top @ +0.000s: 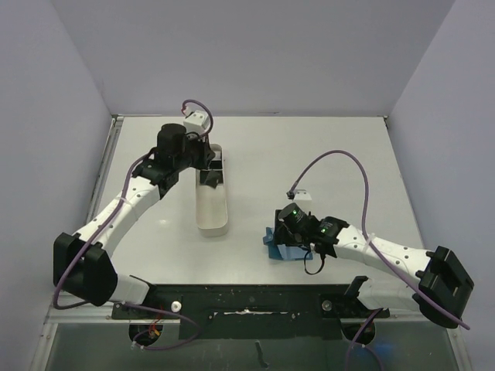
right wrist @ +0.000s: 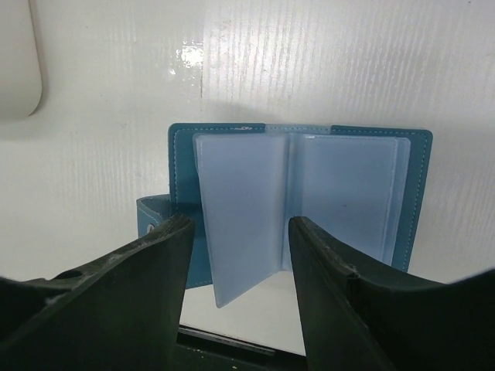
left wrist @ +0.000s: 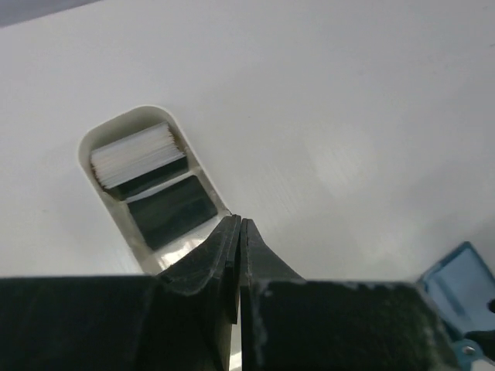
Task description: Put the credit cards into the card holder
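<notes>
The blue card holder (right wrist: 420,197) lies spread on the table in the right wrist view, with a pale translucent sleeve (right wrist: 244,209) lifted at an angle and a snap strap at its left side. Over it, my right gripper stands open; the sleeve shows between its fingertips. A stack of white cards (left wrist: 138,157) fills the end compartment of the long cream tray (left wrist: 203,176) in the left wrist view. My left gripper is shut, with a thin black card held between its tips, above the tray. From the top, the left arm hides much of the tray's far end.
A dark compartment (left wrist: 172,212) lies beside the cards, and the tray's long near section (top: 211,207) looks empty. Bare table (top: 325,166) surrounds tray and holder. The dark robot base (top: 240,297) borders the front.
</notes>
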